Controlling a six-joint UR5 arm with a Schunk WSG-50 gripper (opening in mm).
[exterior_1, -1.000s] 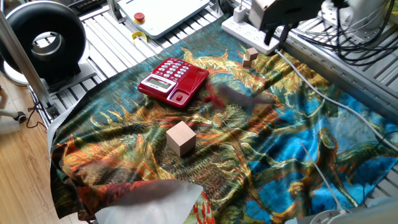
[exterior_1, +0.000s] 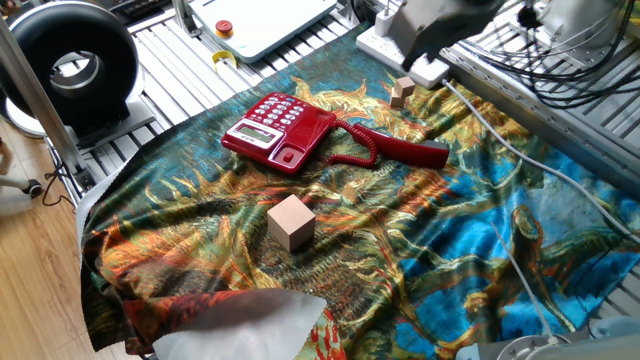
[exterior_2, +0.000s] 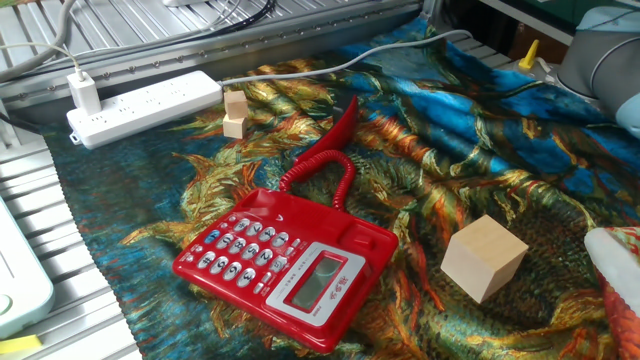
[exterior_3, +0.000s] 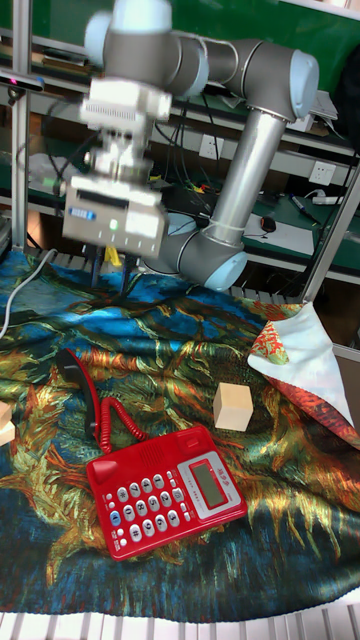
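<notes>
A red desk telephone base (exterior_1: 277, 130) with silver keys and a small display rests on the painted cloth. Its red handset (exterior_1: 415, 151) lies on the cloth beside the base, joined to it by a coiled cord (exterior_2: 345, 185). In the third exterior view my gripper (exterior_3: 111, 272) hangs in the air over the far left of the cloth, fingers pointing down and apart. It touches neither phone nor handset, and nothing shows between the fingers. The first exterior view catches only a dark, blurred part of it at the top edge; the second does not show it.
A wooden cube (exterior_2: 485, 258) sits near the phone's display end. Two small wooden blocks (exterior_1: 402, 92) are by a white power strip (exterior_2: 150, 108) with a grey cable. The cloth (exterior_1: 200, 230) is wrinkled, with one corner folded over (exterior_3: 304, 357).
The handset, blurred beside the base a second ago, now lies still on the cloth with its cord clearly visible. My gripper shifted left at the top of the first exterior view.
</notes>
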